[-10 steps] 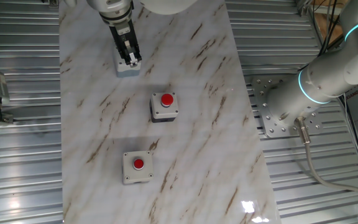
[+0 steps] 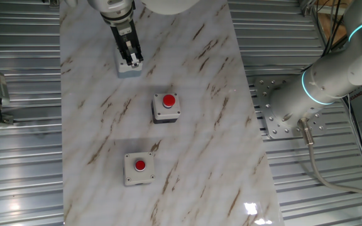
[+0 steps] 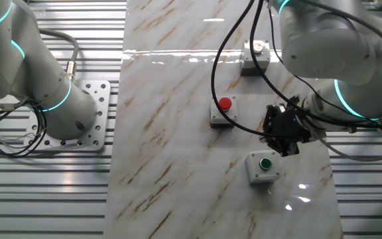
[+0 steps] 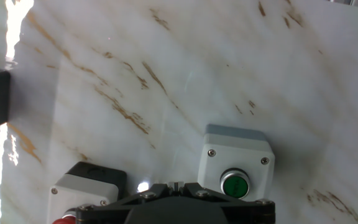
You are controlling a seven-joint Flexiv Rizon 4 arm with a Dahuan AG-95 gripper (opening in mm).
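Observation:
My gripper (image 2: 133,61) points down over the far end of the marble table, in front of a pale button box (image 2: 129,73) that it partly covers. In the wrist view its black fingers (image 4: 157,191) come together at the bottom centre, with nothing seen between them. That box (image 4: 237,146) carries a green button (image 4: 235,184), just right of the fingers. Exterior view 2 shows my gripper (image 3: 281,134) beside and above the green button (image 3: 265,163), apart from it in the picture. Whether the fingers touch the box cannot be told.
A box with a red button (image 2: 169,100) stands mid-table, and another red button (image 2: 140,165) tops a box nearer the front. Black cables (image 3: 214,73) loop across exterior view 2. My own arm's base (image 2: 294,103) stands beside the table. Bare marble lies on the right side.

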